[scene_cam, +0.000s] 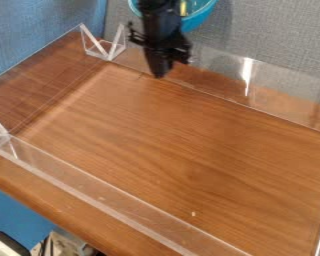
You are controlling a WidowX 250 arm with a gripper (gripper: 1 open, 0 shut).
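The dark robot gripper (160,62) hangs at the top middle, above the back edge of the wooden tray, in front of a blue bowl (199,12). It is blurred and looks shut, with nothing visible between its fingers. The bowl is largely hidden behind the arm.
The wooden tray floor (163,150) is bare and clear. Clear plastic walls run round it, with white corner brackets (103,42) at the back left and at the left edge. A grey padded wall stands behind.
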